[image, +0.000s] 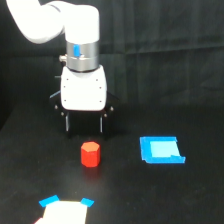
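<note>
A small red hexagonal block (90, 154) stands on the black table in the camera view, left of the middle. Above and slightly behind it hangs my white gripper (85, 123), pointing down. Its two thin dark fingers are spread apart, so it is open, and nothing shows between them. Dark background lies between the fingertips and the top of the block.
To the right lies a pale square edged with blue tape (162, 150). At the front left is a white sheet (64, 213) with blue tape at its corners. Open black table surrounds the block, and a dark curtain (160, 60) hangs behind.
</note>
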